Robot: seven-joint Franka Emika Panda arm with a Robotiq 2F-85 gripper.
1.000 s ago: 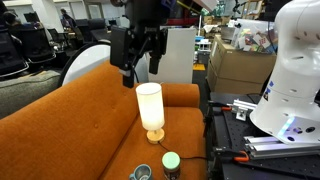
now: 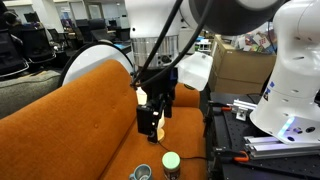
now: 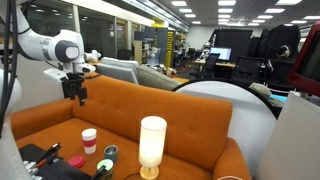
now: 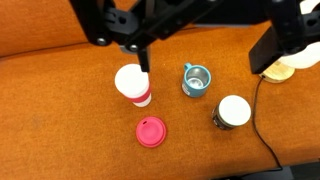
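Observation:
My gripper [image 2: 151, 116] hangs open in the air above the couch seat, nothing between its fingers. In the wrist view its dark fingers stand wide apart at the top, over several objects. Below the left finger is a red and white cup [image 4: 133, 84], with a flat red lid [image 4: 151, 131] beside it. A grey-teal mug [image 4: 195, 80] sits between the fingers' lines, well below them. To its right is a dark can with a pale top [image 4: 232, 112], which looks light green in exterior view 1. A lit white lamp [image 3: 152, 140] stands near these; the gripper partly covers it in exterior view 1.
The orange couch backrest [image 3: 190, 108] rises behind the objects. A dark cable [image 4: 262, 135] runs along the seat past the can. A dark table [image 2: 270, 163] carries the arm base. Bare seat [image 4: 65, 125] lies left of the cup.
In exterior view 1 my gripper has come lower and slightly to the right, now covering much of the lamp. The mug and the can have not moved.

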